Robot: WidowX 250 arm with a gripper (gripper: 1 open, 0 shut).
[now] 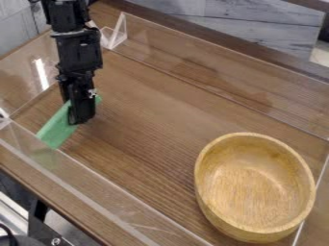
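Observation:
My black gripper (75,104) is at the left of the camera view, low over the wooden table (154,173). A green object (54,130) lies at and just below its fingertips, reaching down-left toward the table's front-left edge. The fingers partly cover the object's upper end, and I cannot tell whether they are closed on it.
A large yellow bowl (253,187) stands at the front right. The middle and back right of the surface are clear. A clear rim or edge runs along the left, and a grey marbled wall (244,24) is behind.

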